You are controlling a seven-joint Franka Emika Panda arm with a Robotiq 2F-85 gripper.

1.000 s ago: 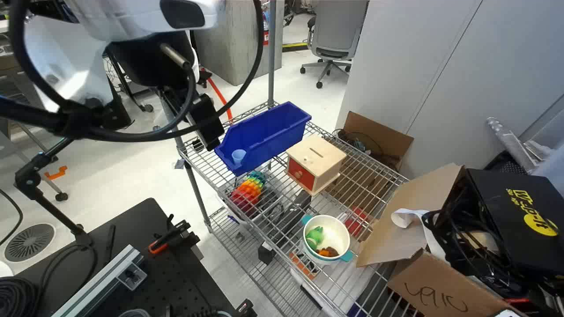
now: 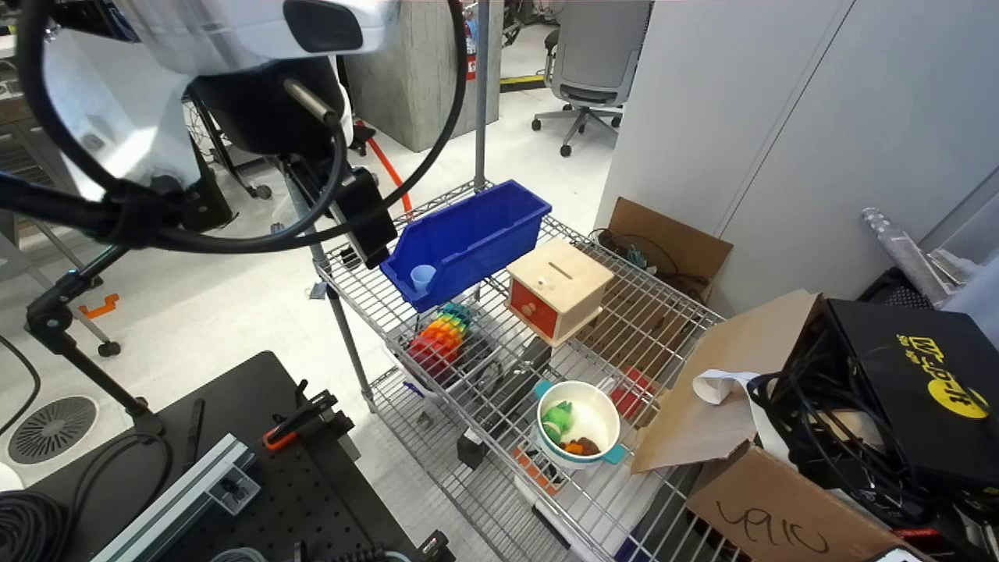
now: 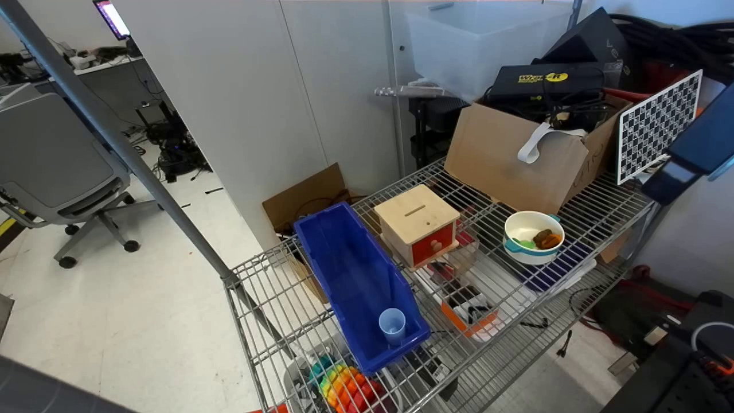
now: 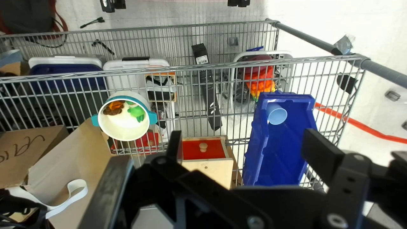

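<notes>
Wide apart stand the fingers of my gripper in the wrist view, open with nothing between them. It hangs above the wire shelf, clear of everything on it. A blue bin (image 3: pixel 358 275) lies on the shelf with a light-blue cup (image 3: pixel 393 324) inside, near one end. Beside the bin sits a wooden box (image 2: pixel 559 277) with a slot in its top and a red drawer front (image 4: pixel 203 149). A white pot (image 2: pixel 594 416) with teal handles holds green, brown and orange pieces.
An open cardboard box (image 2: pixel 798 513) of cables and a black case crowds one end of the shelf. Rainbow-coloured items (image 3: pixel 351 386) lie below the wire surface. A grey post (image 3: pixel 148 172) rises at a shelf corner. Bare wire shows between the wooden box and the pot.
</notes>
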